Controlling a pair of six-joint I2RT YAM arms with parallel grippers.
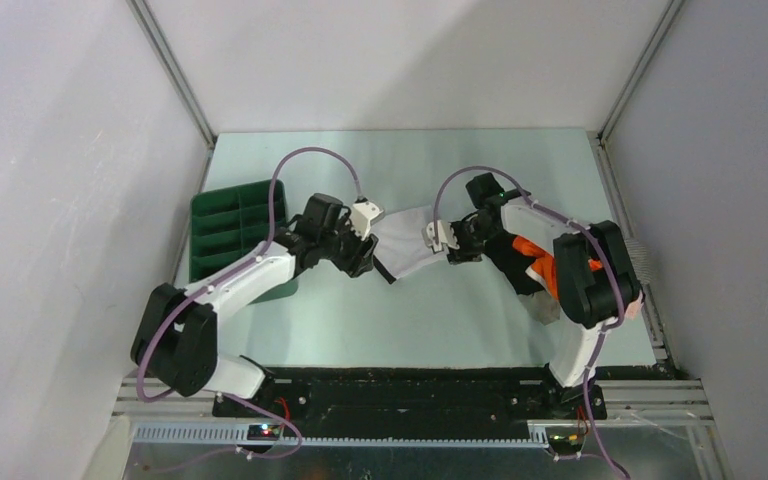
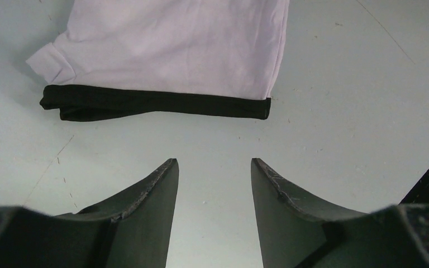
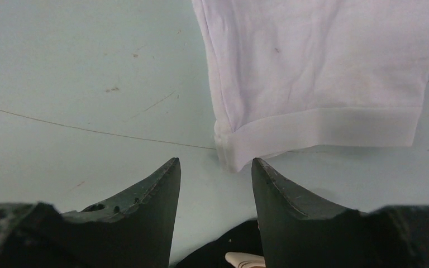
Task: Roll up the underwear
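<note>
The pale underwear (image 1: 410, 238) lies flat on the table between my two arms, its dark waistband (image 2: 156, 104) toward the left. In the left wrist view the waistband runs roughly straight, and one corner of the cloth sticks out past its end. My left gripper is open over bare table beside the waistband, nothing between its fingers. Open too is my right gripper, close to a corner of the pale hem (image 3: 335, 127); the corner shows between its fingertips but is not gripped. Part of the cloth's right end is hidden by the right arm in the top view.
A green compartment box (image 1: 222, 232) stands at the left, partly behind the left arm. Right of the underwear, a heap of black, orange and grey clothes (image 1: 532, 258) lies under the right arm. The table's front middle (image 1: 410, 330) is bare.
</note>
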